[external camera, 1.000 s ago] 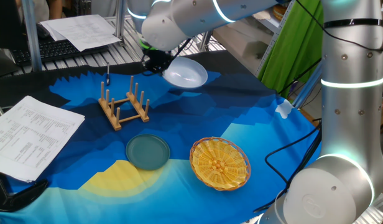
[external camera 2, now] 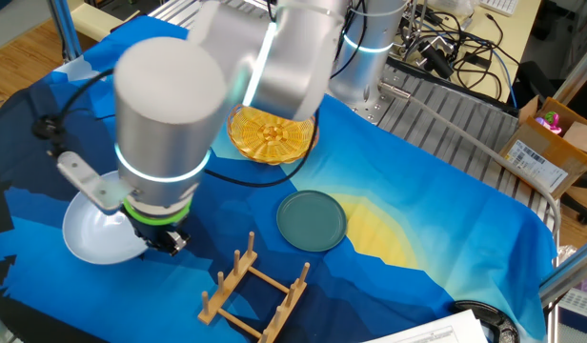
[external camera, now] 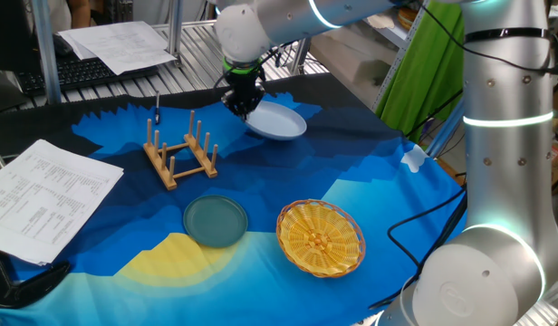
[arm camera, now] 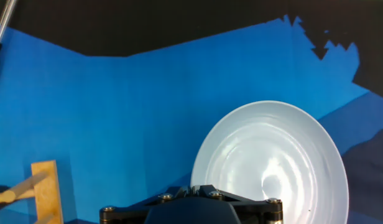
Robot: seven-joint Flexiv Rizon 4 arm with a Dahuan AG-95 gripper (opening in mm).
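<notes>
A white, shallow bowl-like plate is at the far side of the table in exterior view 1. My gripper is at its left edge, pointing down. In the wrist view the plate fills the lower right, and the gripper has its fingers drawn together at the near-left rim. They appear shut on that rim, though the contact itself is mostly hidden. Exterior view 2 shows the plate partly covered by the arm. Whether its underside touches the cloth cannot be told.
A wooden peg rack stands left of the plate. Nearer lie a green plate and a round wicker basket. Papers cover the left edge, and a thin tool is behind the rack. Open cloth separates plate and basket.
Over the last second my gripper has moved right and slightly down in exterior view 1. The white plate has shifted the same way and looks flatter. The rack, green plate and basket are unmoved.
</notes>
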